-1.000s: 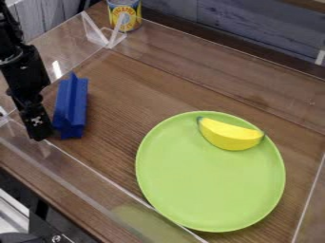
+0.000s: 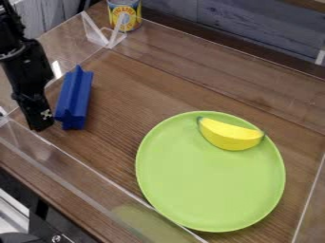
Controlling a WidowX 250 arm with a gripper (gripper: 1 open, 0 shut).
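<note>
The black gripper [image 2: 36, 119] is low at the left edge of the table, just left of an upright-edged blue block [image 2: 74, 99]; its fingers look shut, with nothing visible between them. A yellow banana [image 2: 230, 136] rests on the upper part of a large green plate [image 2: 210, 180] on the right half of the wooden table [image 2: 152, 85].
A can with a yellow label [image 2: 124, 14] stands at the back left, near clear plastic pieces. Transparent walls edge the table at left and front. The middle and back right of the tabletop are clear.
The gripper has shifted slightly up and back along the blue block's left side. The banana and plate show no visible movement, but the block has shifted slightly back.
</note>
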